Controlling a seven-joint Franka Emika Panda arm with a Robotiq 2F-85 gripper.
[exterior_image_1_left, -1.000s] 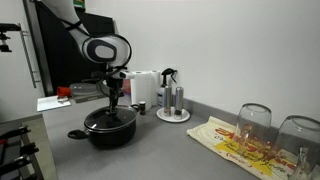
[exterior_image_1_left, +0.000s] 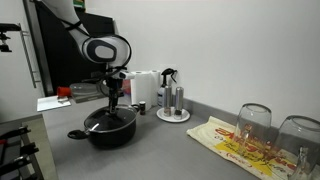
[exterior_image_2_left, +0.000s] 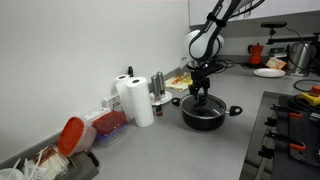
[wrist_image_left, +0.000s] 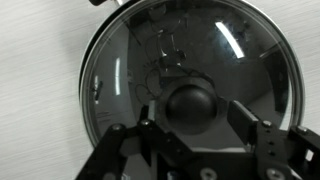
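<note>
A black two-handled pot (exterior_image_1_left: 112, 135) stands on the grey table, at the left in exterior view 1 and right of centre in exterior view 2 (exterior_image_2_left: 204, 119). Its glass lid (wrist_image_left: 130, 75) with a steel rim is on it. From above, my gripper points down at the lid, its fingers apart on either side of the round black knob (wrist_image_left: 191, 108). The fingers are open; whether a finger touches the knob is unclear.
White paper rolls (exterior_image_2_left: 138, 104) stand near the wall. Bottles and shakers on a white plate (exterior_image_1_left: 172, 115), a patterned cloth (exterior_image_1_left: 236, 145) and upturned glasses (exterior_image_1_left: 254, 122) line the table's back. Table in front of the pot is clear.
Over the last second the gripper has hardly moved. The pot and the other things have stayed in place.
</note>
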